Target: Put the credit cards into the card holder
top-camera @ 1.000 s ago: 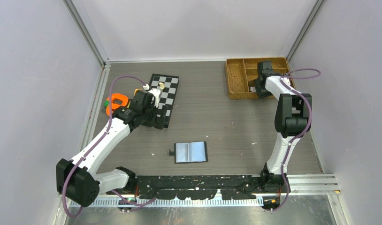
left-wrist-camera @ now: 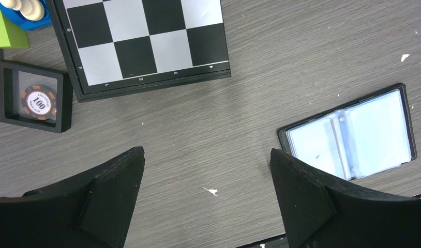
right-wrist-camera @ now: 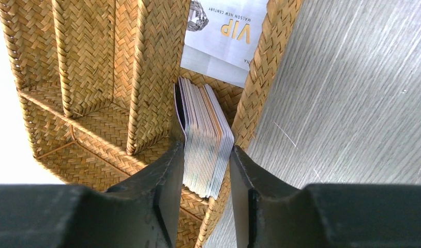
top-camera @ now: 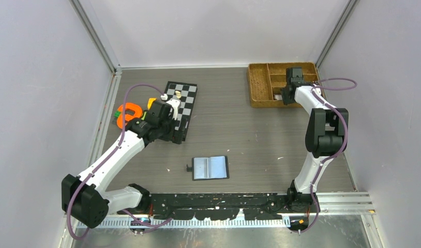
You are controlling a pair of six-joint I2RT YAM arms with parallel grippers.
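Note:
A thick stack of cards (right-wrist-camera: 204, 134) stands on edge in a compartment of the woven basket (right-wrist-camera: 138, 77). My right gripper has one finger on each side of this stack, close against it. Whether the fingers press on it cannot be told. In the top view the right gripper (top-camera: 290, 93) covers the stack. The likely card holder, an open black-edged folder with pale bluish pockets (top-camera: 209, 168), lies flat near the table's front. My left gripper is open over bare table beside that folder (left-wrist-camera: 353, 134), nothing between its fingers.
A VIP card (right-wrist-camera: 231, 26) lies flat in the same basket row. Around the left arm are a chessboard (top-camera: 186, 98), an orange item (top-camera: 128, 114) and a framed poker chip (left-wrist-camera: 39, 102). Mid-table is clear.
The right arm has shifted very slightly to the right, its gripper still at the basket. My left arm has hardly moved. The folder lies where it was.

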